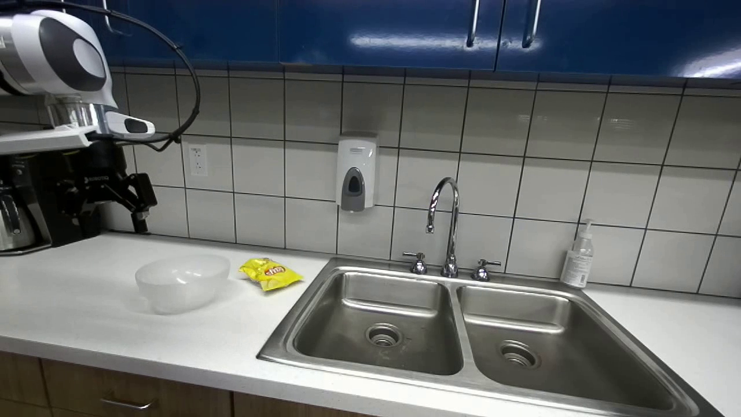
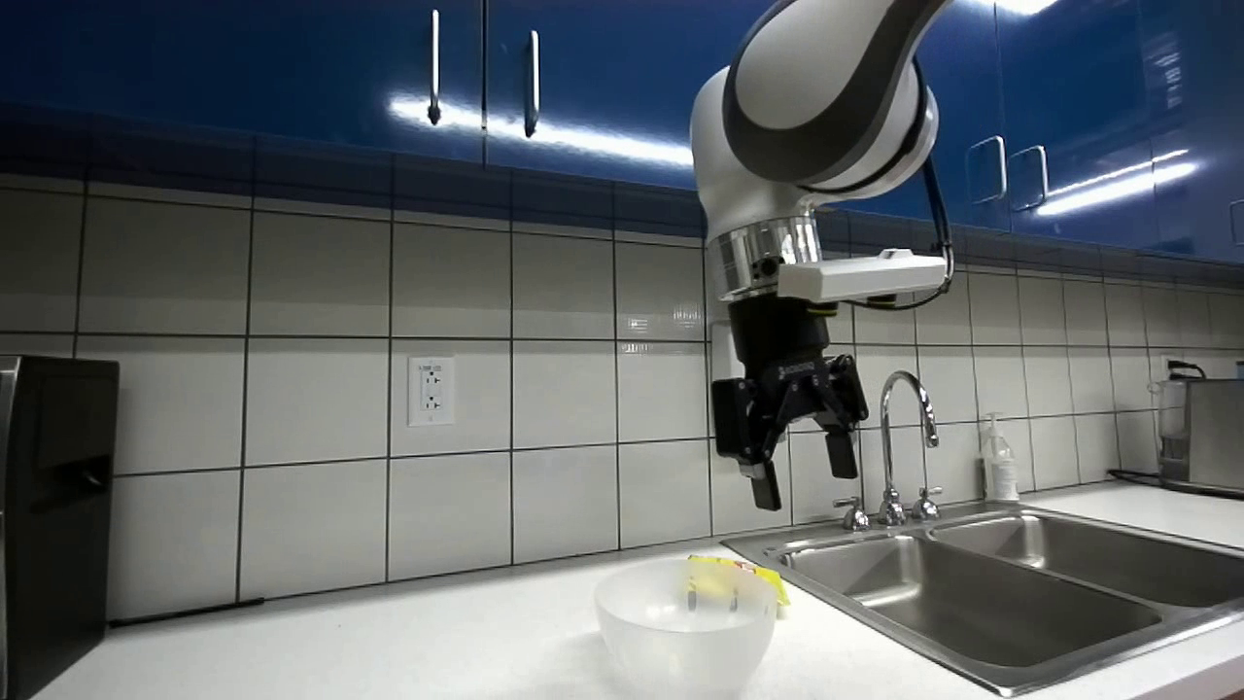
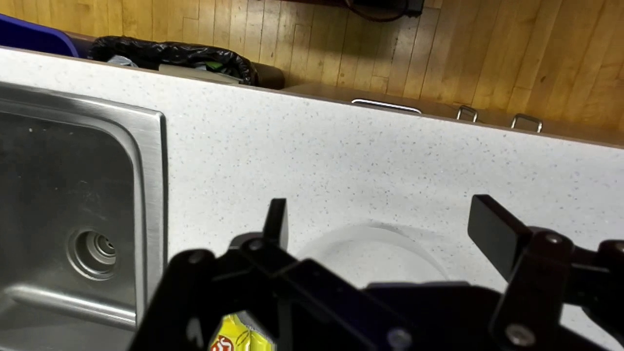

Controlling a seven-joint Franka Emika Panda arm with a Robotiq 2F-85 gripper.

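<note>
A translucent white bowl rests upright on the counter, left of the sink. Just to its right lies a yellow chip bag, outside the bowl. My gripper hangs in the air well above the counter, its fingers wide apart and nothing between them. In the wrist view the bowl shows below the gap between my fingers, its lower part hidden by the gripper's body. Only a corner of the chip bag peeks out there, at the bottom edge.
A double steel sink with a tall faucet takes up the right side. A coffee maker stands at the back left. Blue cabinets hang overhead. The counter's front strip is clear.
</note>
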